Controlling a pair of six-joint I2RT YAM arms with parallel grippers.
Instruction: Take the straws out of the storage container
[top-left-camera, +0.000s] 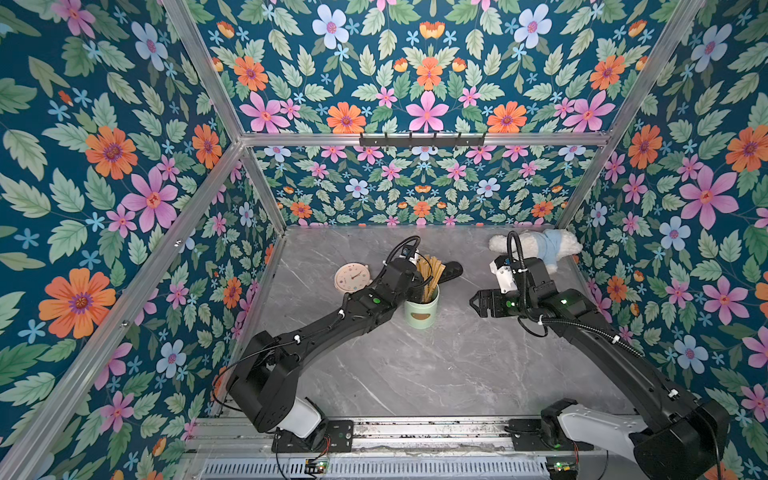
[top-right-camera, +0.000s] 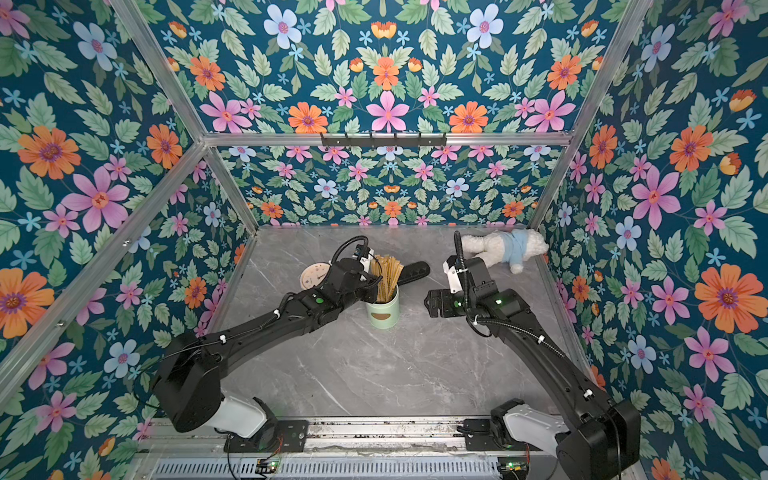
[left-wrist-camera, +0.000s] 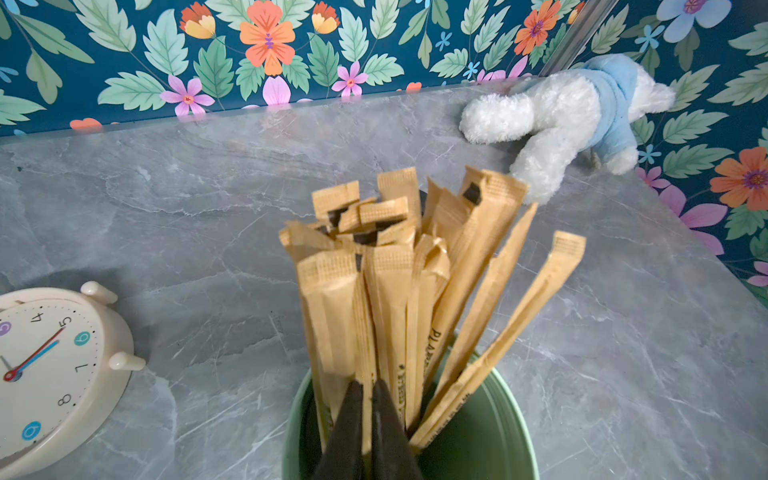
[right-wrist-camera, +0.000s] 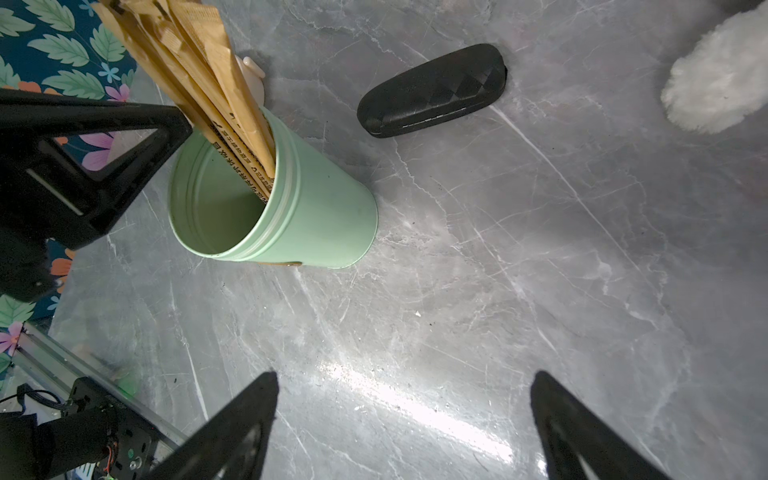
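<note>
A bundle of paper-wrapped straws (left-wrist-camera: 384, 304) stands in the mint green container (top-left-camera: 420, 318) at the middle of the table. My left gripper is down at the container's mouth among the straws, shut, its tips against the front straws; whether any straw is caught between them is unclear. In the right wrist view the straws lean to one side of the container (right-wrist-camera: 328, 208). My right gripper stands open to the right of the container, over bare marble, with nothing between its fingers.
A clock (top-left-camera: 350, 277) lies left of the container. A black case (right-wrist-camera: 432, 89) is behind it to the right. A white plush toy in blue (top-right-camera: 512, 248) lies at the back right. The front of the table (top-left-camera: 432, 372) is clear.
</note>
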